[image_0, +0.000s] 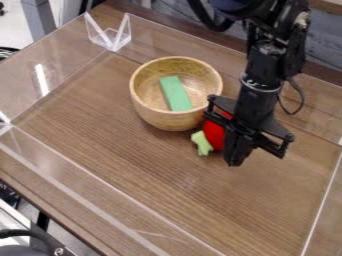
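My black gripper (238, 142) is low over the table, right on top of a red object (214, 134) with a pale green end (202, 142), which it partly hides. Whether the fingers touch or enclose it cannot be told. A wooden bowl (148, 111) holds a green block (174, 93) just left of the gripper.
The wooden table (107, 175) is clear at the left and front. A clear plastic object (110, 32) stands at the back left, and a dark cable curves at the lower left edge.
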